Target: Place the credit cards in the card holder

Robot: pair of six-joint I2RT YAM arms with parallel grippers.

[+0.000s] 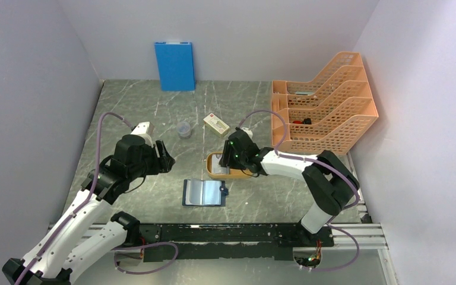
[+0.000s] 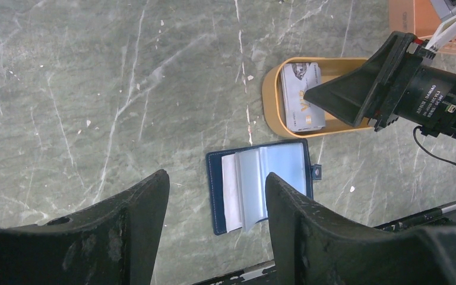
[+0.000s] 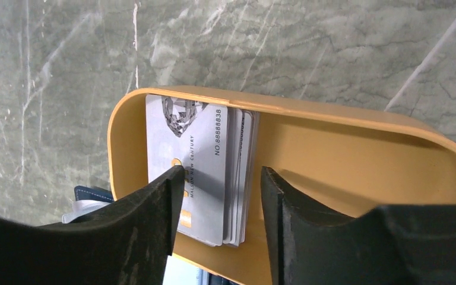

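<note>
An orange oval tray [image 1: 243,174] [image 3: 356,154] holds a stack of white cards [image 3: 187,148] against its left end. My right gripper [image 1: 228,159] is down over it, open, a fingertip on either side of the stack's right part, the left one over the top card. The dark card holder [image 1: 204,193] [image 2: 279,178] lies open in front of the tray, showing clear sleeves. My left gripper [image 1: 161,155] hangs part open above the left of the table, nothing between its fingers.
An orange rack [image 1: 323,130] stands at the back right. A small box [image 1: 216,124], a clear cup [image 1: 183,130] and a blue board [image 1: 175,65] are at the back. The table's left part is clear.
</note>
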